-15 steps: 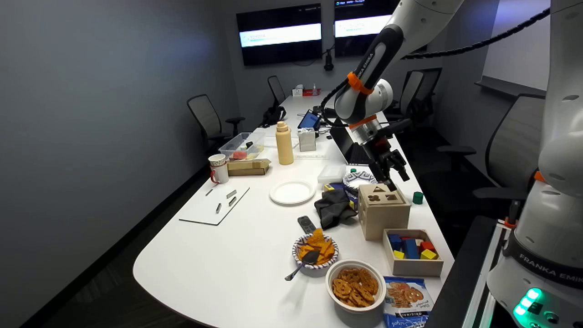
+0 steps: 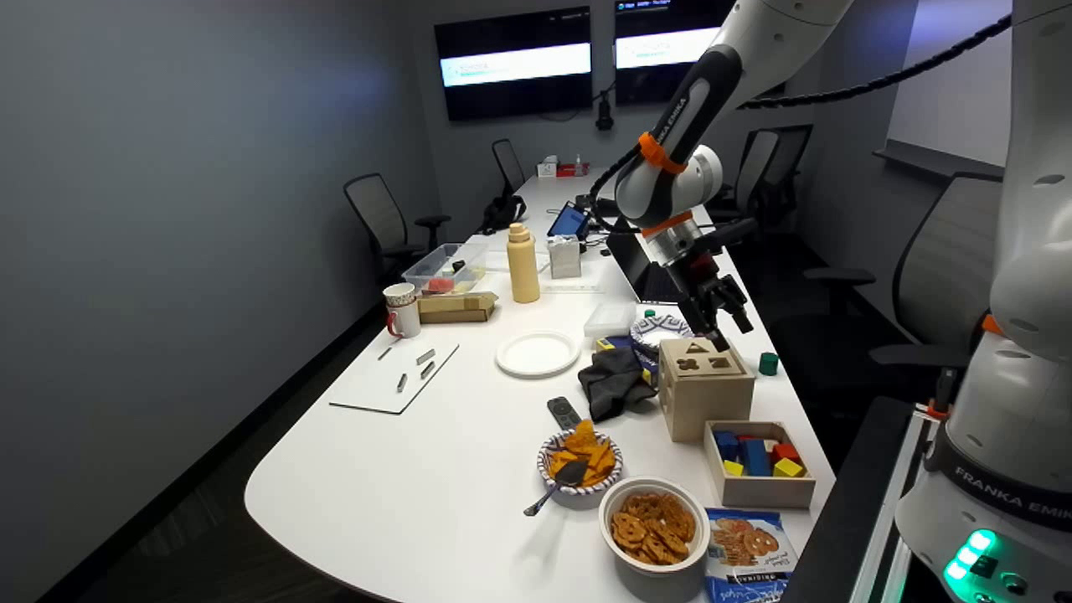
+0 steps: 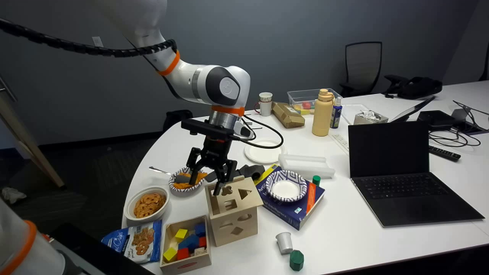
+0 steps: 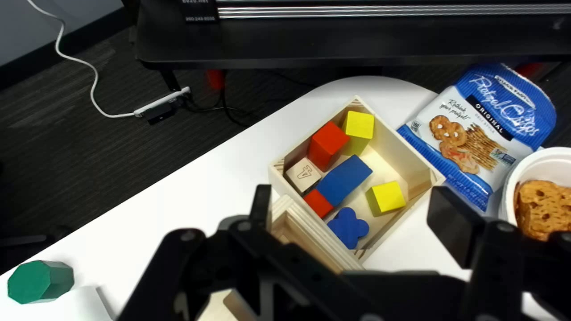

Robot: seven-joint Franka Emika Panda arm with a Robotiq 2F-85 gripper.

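Note:
My gripper (image 3: 206,187) is open and empty, tilted above the wooden shape-sorter box (image 3: 235,231). In the wrist view its two fingers (image 4: 261,206) stand wide apart. Beyond them lies the open wooden tray (image 4: 415,190), which holds two red blocks (image 4: 327,144), blue blocks including a flower-shaped one (image 4: 349,227), yellow blocks (image 4: 386,198) and a pale block with a printed mark (image 4: 303,174). The sorter's top has cut-out holes, seen in both exterior views. A green block (image 3: 296,259) lies on the table beside a small silver cup (image 3: 284,242).
A pretzel bag (image 2: 749,558), a bowl of pretzels (image 2: 653,528) and a bowl of chips (image 2: 580,461) with a spoon crowd the near side. Behind the sorter are a book (image 3: 298,220) bearing a patterned bowl (image 3: 286,187), and a laptop (image 3: 412,197). Left of the chips the tabletop is clear.

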